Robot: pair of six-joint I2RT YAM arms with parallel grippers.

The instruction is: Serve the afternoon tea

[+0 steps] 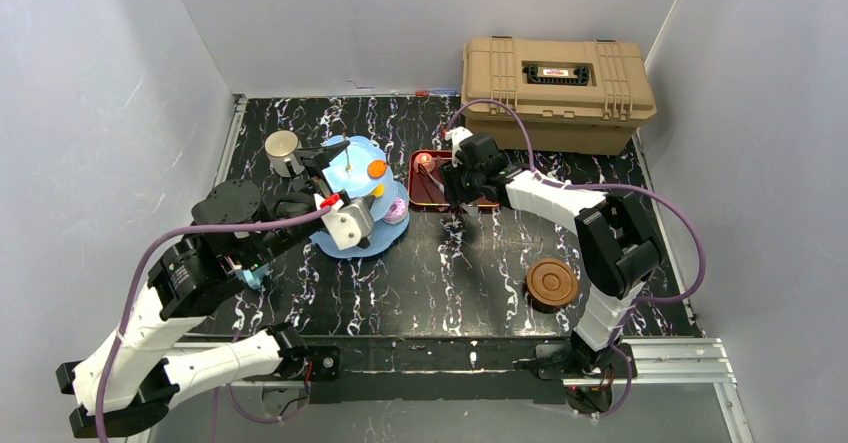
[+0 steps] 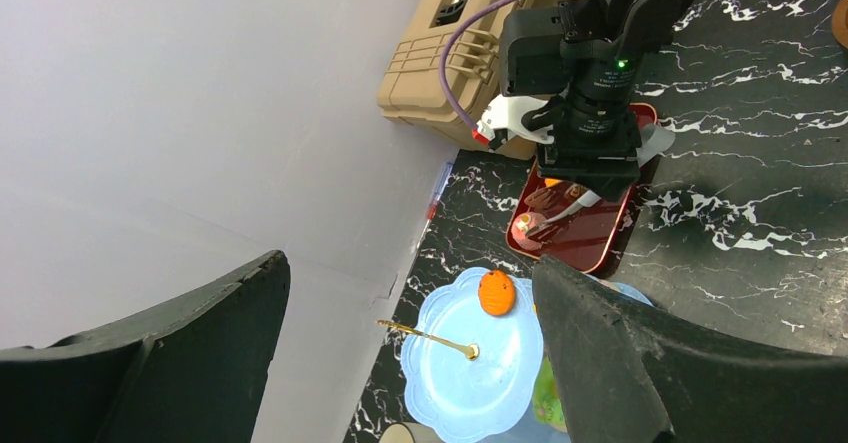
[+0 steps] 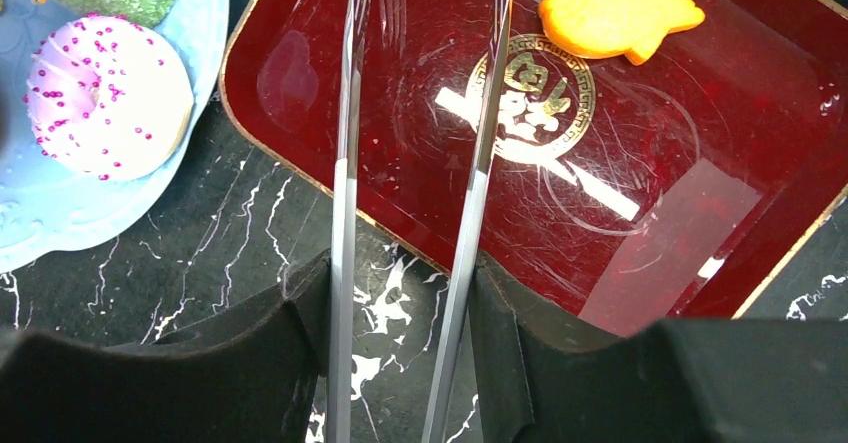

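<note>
My right gripper is shut on a pair of metal tongs [image 3: 347, 163] with pale handles. The tongs reach over the dark red tray [image 1: 428, 196], their tips at a small pinkish piece [image 2: 525, 228] in the tray's left end. The tips are out of frame in the right wrist view. An orange fish-shaped piece [image 3: 615, 13] also lies in the tray. Open and empty, my left gripper stands over the tiered light-blue stand [image 1: 345, 175]. An orange piece [image 2: 496, 292] sits on its upper plate, and a pink-sprinkled doughnut [image 3: 108, 98] on its lower plate.
Behind the tray stands a tan case [image 1: 560, 88]. A cream cup [image 1: 283, 148] is left of the stand. A brown round lid [image 1: 552, 283] lies at front right. The counter's front middle is clear.
</note>
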